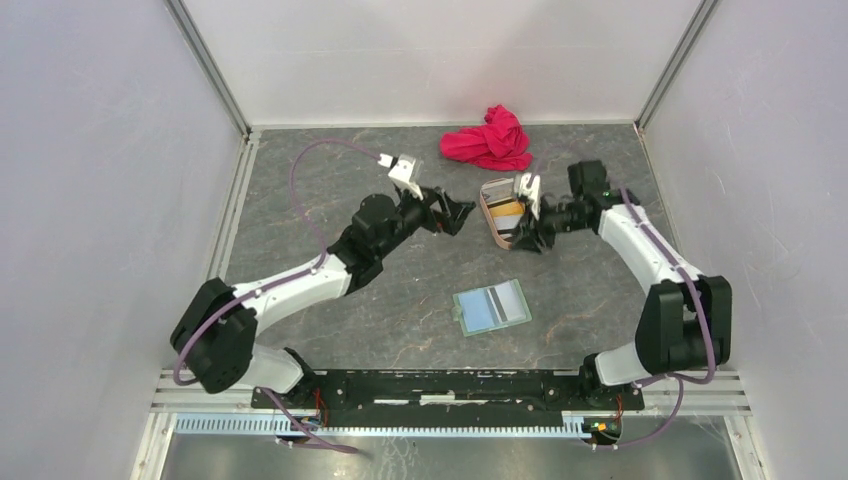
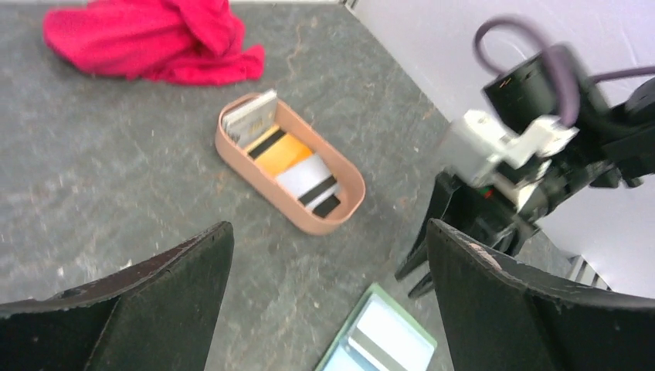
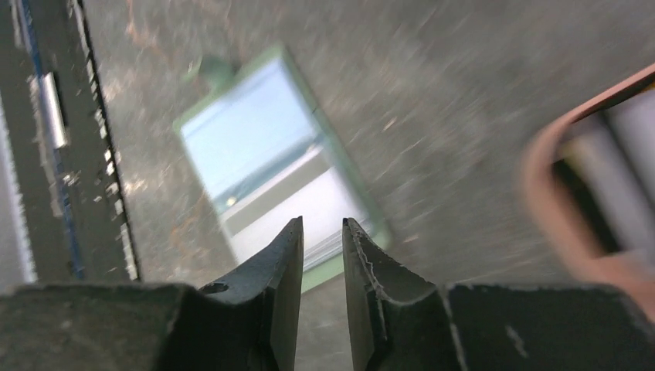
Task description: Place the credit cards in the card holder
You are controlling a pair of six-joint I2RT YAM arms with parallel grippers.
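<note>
The card holder (image 1: 490,309) (image 3: 255,154), a green-edged folder with cards in it, lies on the table at front centre. Behind it sits a pink box (image 1: 485,220) (image 2: 270,189) with orange, silver and black cards. My left gripper (image 1: 450,215) is open and empty, above the table left of the box. My right gripper (image 1: 525,240) hangs near the box's right side, its fingertips a little apart, with nothing visible between them, over the holder's edge as seen in the right wrist view.
A red cloth (image 1: 485,145) (image 2: 193,46) lies at the back of the table behind the box. White walls enclose both sides and the back. The table's left half is clear apart from my left arm.
</note>
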